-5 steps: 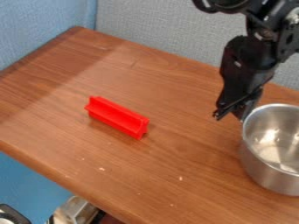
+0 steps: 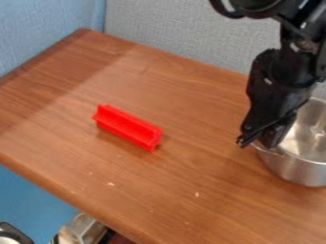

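Observation:
A black gripper (image 2: 253, 139) is lowered at the right, its tip at the left rim of a steel bowl (image 2: 300, 164), partly covering the bowl. The gripper looks shut; whether anything thin is between its fingertips is hard to tell. A red block (image 2: 128, 127) lies on the wooden table left of centre, apart from the gripper.
The wooden table (image 2: 152, 191) is mostly clear around the red block and at the back left. Pale padded walls stand behind and to the left. Metal hardware (image 2: 84, 232) sits beyond the front left edge.
The gripper has moved down and slightly right to the bowl's rim. The bowl sits farther back than a second ago. The red block has not moved.

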